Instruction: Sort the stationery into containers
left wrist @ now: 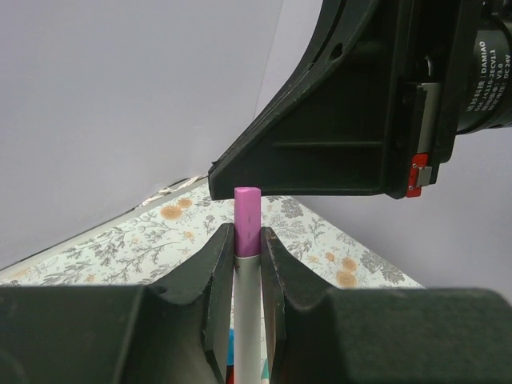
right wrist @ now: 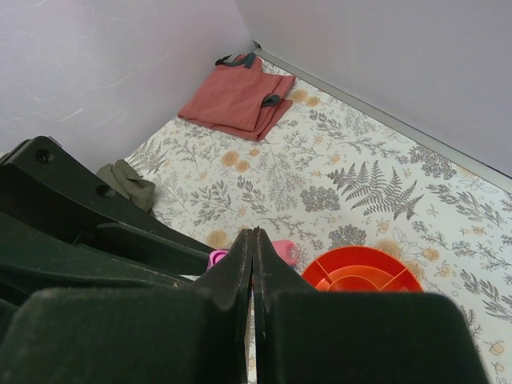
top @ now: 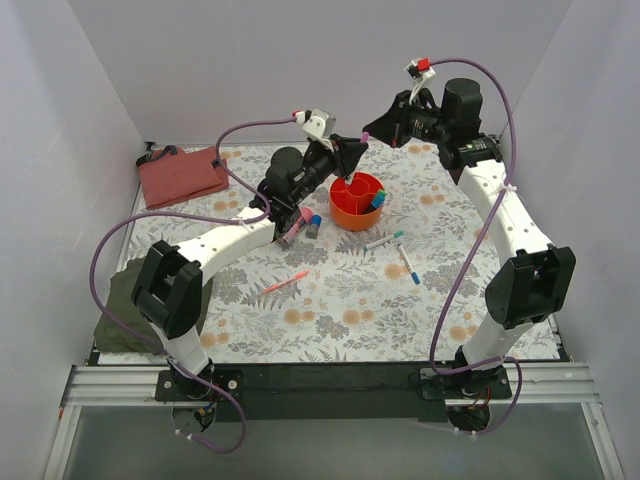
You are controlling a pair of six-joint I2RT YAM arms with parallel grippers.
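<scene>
My left gripper is shut on a white marker [left wrist: 247, 312] with a pink cap [left wrist: 247, 220], held upright with the cap up. Directly above the cap, my right gripper is shut, and nothing shows between its fingers; whether it touches the cap I cannot tell. In the top view both grippers meet above the far side of the orange round container [top: 357, 223], which has dividers and holds a teal-capped item [top: 377, 199]. On the table lie an orange-pink marker [top: 285, 282], a teal-capped marker [top: 383, 241] and a blue-capped marker [top: 409, 264].
A pink cylinder [top: 298, 227] and a dark blue-capped cylinder [top: 313, 227] lie left of the container, partly by my left arm. Folded red cloth [top: 182, 178] lies at the back left, dark green cloth [top: 128, 325] at the front left. The front middle table is clear.
</scene>
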